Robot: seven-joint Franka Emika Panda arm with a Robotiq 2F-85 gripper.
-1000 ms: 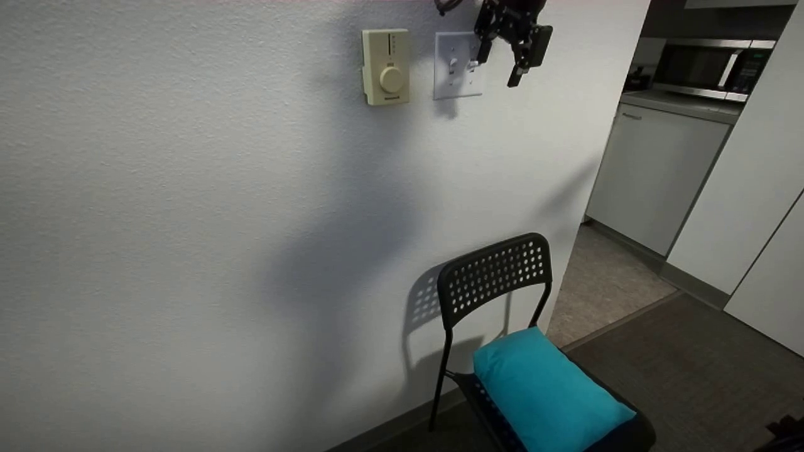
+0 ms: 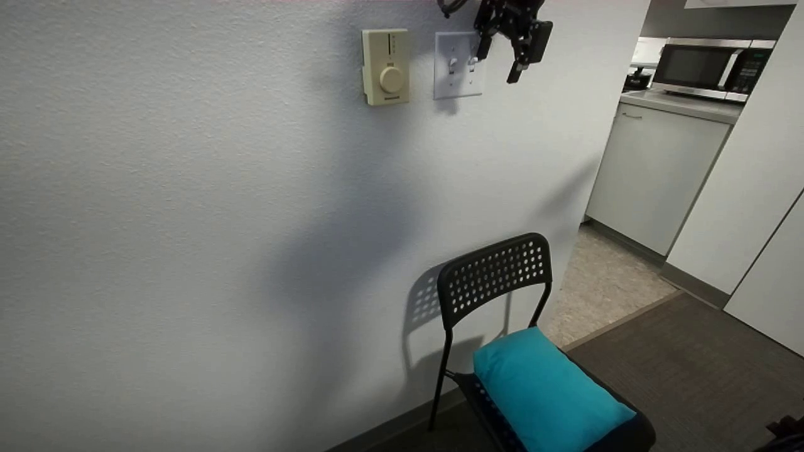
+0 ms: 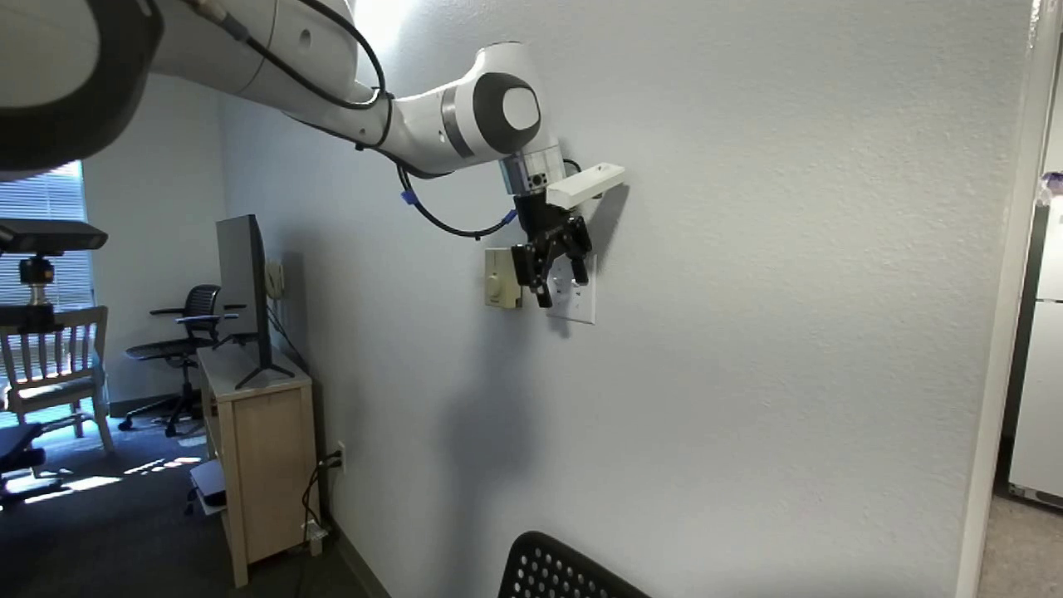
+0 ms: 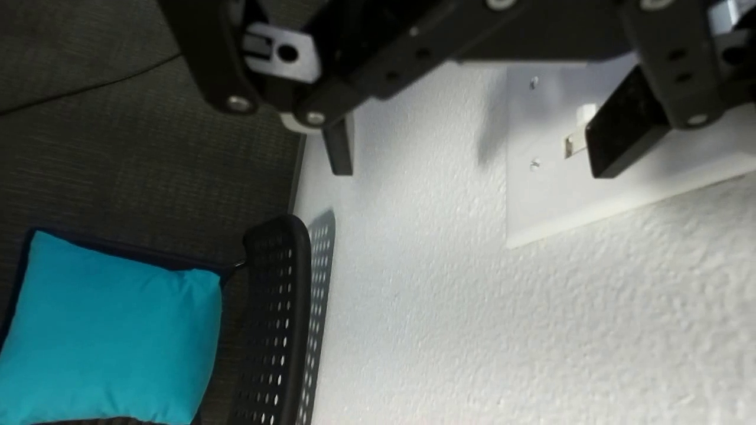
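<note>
A white switch plate (image 2: 458, 89) with two toggles is mounted on the wall, the left toggle (image 2: 453, 64) and the right toggle (image 2: 473, 60) side by side. My gripper (image 2: 499, 61) is at the plate's right side, its fingers spread apart with nothing between them. In the wrist view, one fingertip (image 4: 623, 131) is close beside a toggle (image 4: 577, 140); whether they touch cannot be made out. The other fingertip (image 4: 338, 147) stands well apart from it, lower along the wall. Exterior view 2 has the gripper (image 3: 560, 284) in front of the plate (image 3: 574, 311), partly covering it.
A beige thermostat (image 2: 385, 68) sits just left of the plate. Below is a black chair (image 2: 494, 277) with a teal cushion (image 2: 554, 392). The kitchen, with its microwave (image 2: 701, 66), opens at the right. The wall below the plate is bare.
The kitchen has become brighter, on its counter, cabinet and floor. The right toggle appears slightly higher, and the gripper's lower fingertip has risen a little.
</note>
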